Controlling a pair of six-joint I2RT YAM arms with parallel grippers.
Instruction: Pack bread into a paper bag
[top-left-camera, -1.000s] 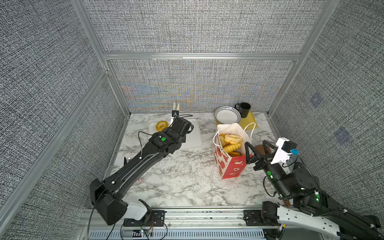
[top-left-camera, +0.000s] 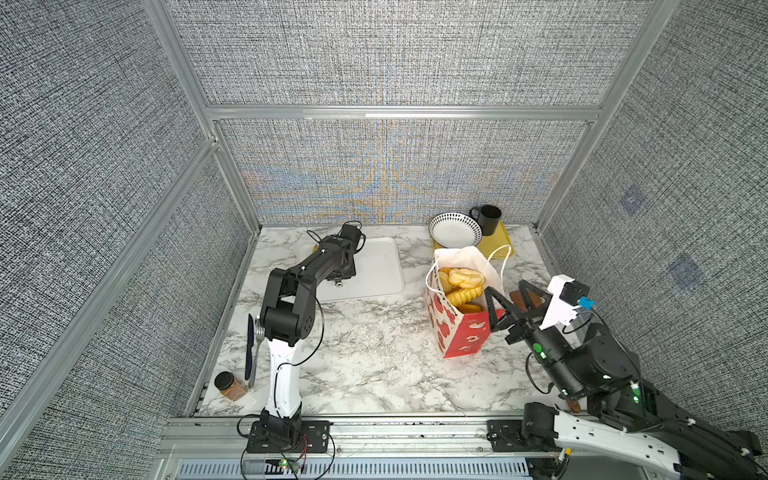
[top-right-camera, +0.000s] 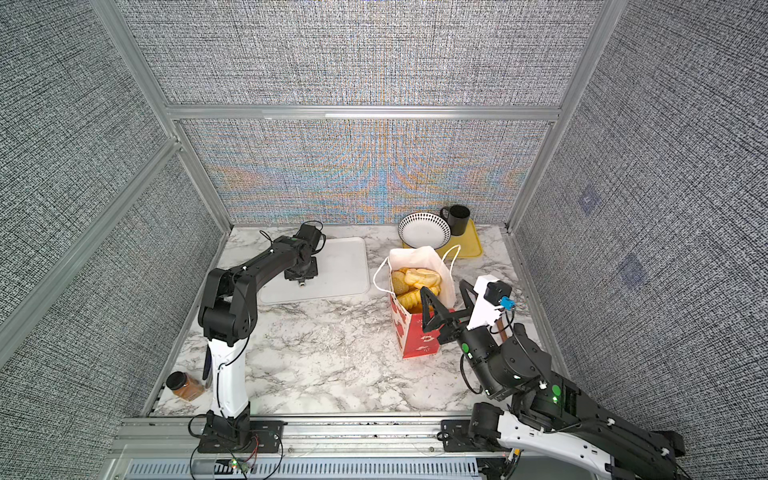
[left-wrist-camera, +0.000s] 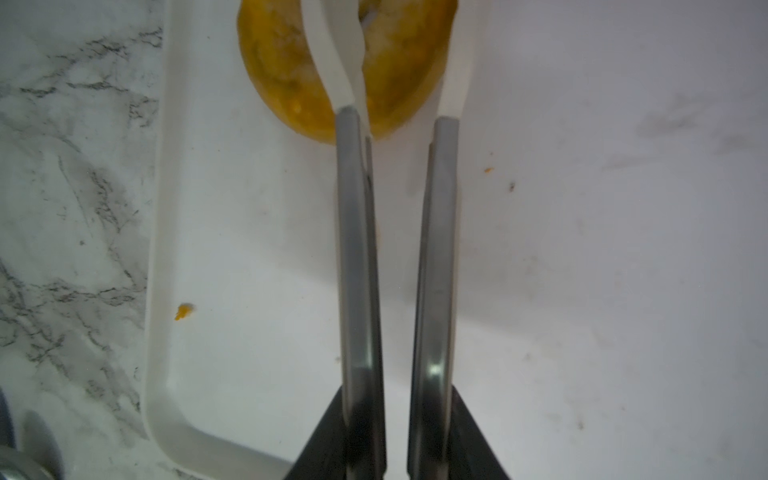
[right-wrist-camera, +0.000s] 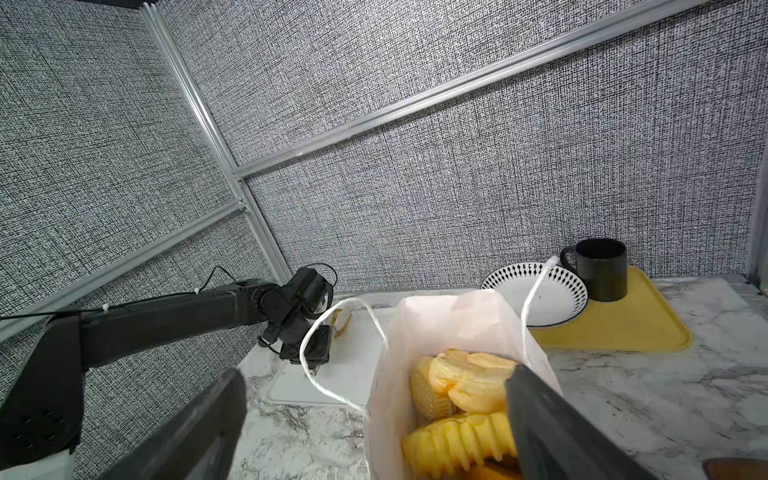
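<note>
In the left wrist view a golden ring-shaped bread (left-wrist-camera: 280, 76) lies near the edge of the white tray (left-wrist-camera: 240, 360). My left gripper is shut on metal tongs (left-wrist-camera: 357, 240) with white tips, which stand a little apart. One prong crosses over the bread, the other is at its right edge; whether they touch it I cannot tell. The red-and-white paper bag (top-left-camera: 468, 332) stands upright, with several breads (right-wrist-camera: 460, 441) inside. Beside the bag's right side, my right gripper (top-left-camera: 507, 289) is open; its fingers (right-wrist-camera: 552, 428) look blurred in the right wrist view.
A patterned plate (top-left-camera: 455, 230) and a black mug (top-left-camera: 487, 217) stand on a yellow tray (top-left-camera: 505, 241) at the back right. A spice jar (top-left-camera: 230, 385), knife (top-left-camera: 249, 352) and fork (top-left-camera: 258, 332) lie front left. The table's middle is clear.
My left arm has swung and folded, bringing the tongs from pointing toward the back down over the tray and the bread. The bag stays put; the right arm has hardly moved.
</note>
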